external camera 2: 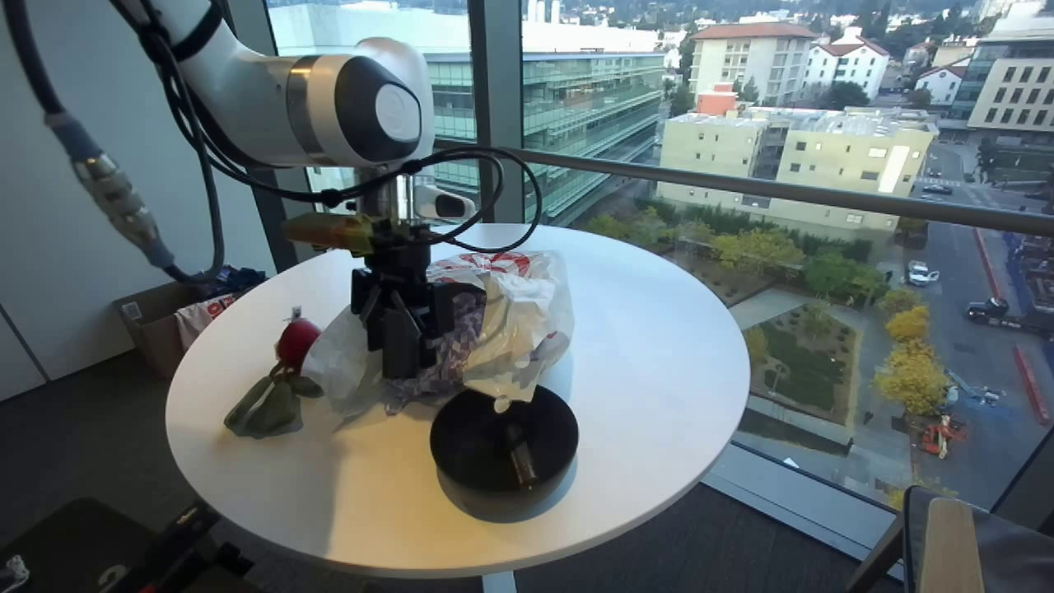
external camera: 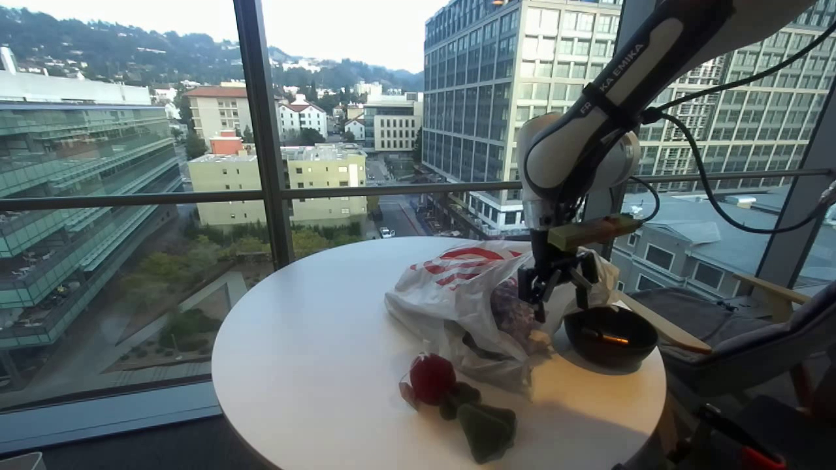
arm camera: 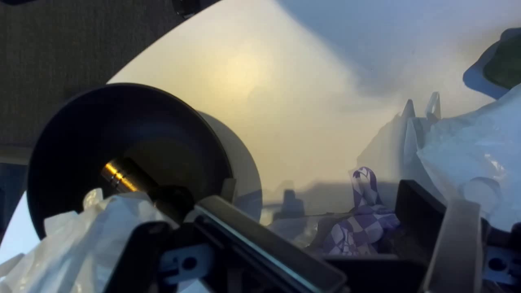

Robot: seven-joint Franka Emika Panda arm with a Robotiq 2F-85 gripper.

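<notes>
A white plastic bag with red print (external camera: 462,301) lies on its side on the round white table, its mouth partly open. A purple-and-white patterned item (external camera 2: 462,336) shows in that mouth; in the wrist view, its checkered cloth-like surface (arm camera: 364,229) appears low between my fingers. My gripper (external camera: 561,305) points down over the bag's mouth, fingers apart, with no grasp visible. Seen in exterior view 2, it (external camera 2: 400,366) stands in front of the patterned item. Whether the fingers touch the bag or the item, I cannot tell.
A black bowl (external camera 2: 504,499) stands beside the bag, holding a dark cylinder with a golden glint (arm camera: 122,173). A red ball-like flower (external camera: 432,378) with green leaves (external camera: 487,429) lies on the other side. The table's left part (external camera: 313,337) is clear.
</notes>
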